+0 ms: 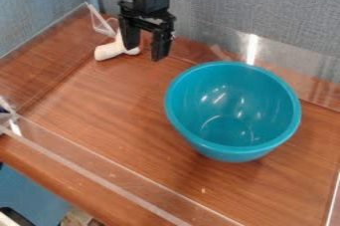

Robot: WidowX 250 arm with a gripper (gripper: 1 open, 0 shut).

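Note:
My black gripper hangs near the back of the wooden table, its two fingers apart and open. Behind the left finger and out to its left lies a white cylindrical object, partly hidden by the near parts of the gripper. A large teal bowl stands on the right half of the table.
The wooden table is clear across its left and front middle. Transparent plastic guards run along its edges, with grey padded walls behind and at the left.

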